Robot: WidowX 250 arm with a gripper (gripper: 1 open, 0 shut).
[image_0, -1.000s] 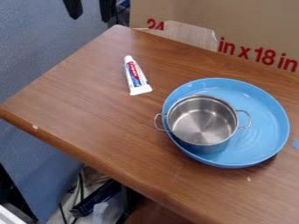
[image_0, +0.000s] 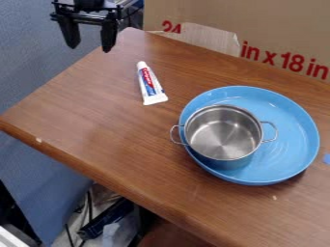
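My black gripper (image_0: 89,35) hangs at the top left, above and beyond the far left part of the table, its two fingers apart with nothing seen between them. A white toothpaste tube (image_0: 150,83) with red and blue print lies on the wooden table (image_0: 91,116), below and right of the gripper. On the right, a steel pot (image_0: 223,134) with two handles stands on a light blue plate (image_0: 281,159).
A cardboard box (image_0: 258,29) stands behind the table. A blue padded surface (image_0: 33,68) is beyond the table's left edge, with cables and other items below. The table's left and middle are mostly clear.
The gripper has come down further into view at the top left and shifted slightly left. The tube, pot and plate have not moved.
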